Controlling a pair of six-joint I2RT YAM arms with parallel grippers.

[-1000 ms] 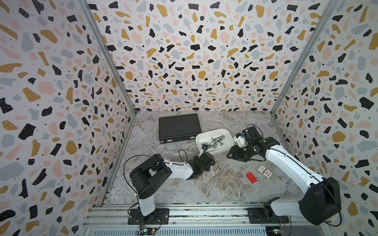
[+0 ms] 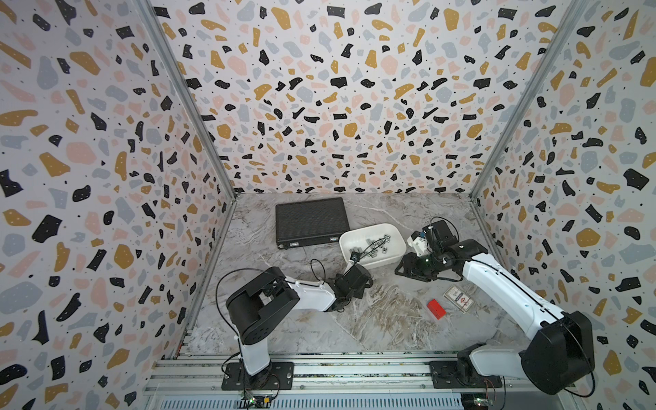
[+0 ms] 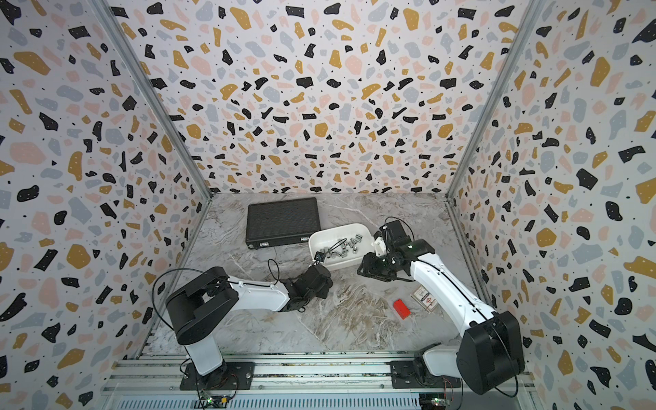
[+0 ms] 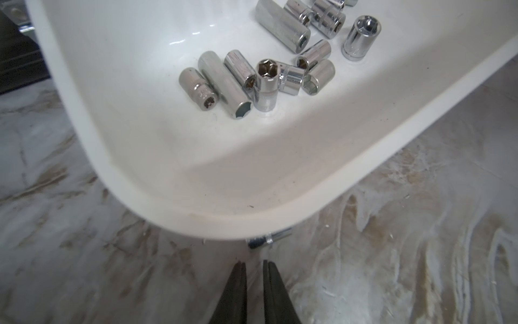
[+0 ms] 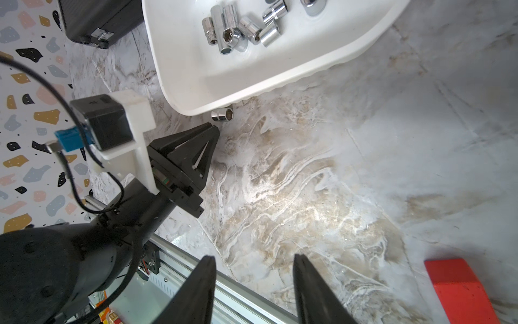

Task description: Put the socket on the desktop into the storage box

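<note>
A white storage box (image 2: 403, 250) holds several chrome sockets (image 4: 361, 37). A loose socket lies on the marble desktop just outside the box's near edge, partly hidden by it in the left wrist view (image 4: 269, 237). My left gripper is low beside that socket, fingertips nearly together, with nothing visible between them. My right gripper hangs right of it, over the desktop in front of the box, with fingers apart and empty.
A black case (image 2: 311, 222) lies at the back left. A red block (image 5: 453, 286) and a card pack (image 3: 423, 297) lie at the front right. The desktop between the arms has brownish marble veining.
Little has visibly changed in the top left view.
</note>
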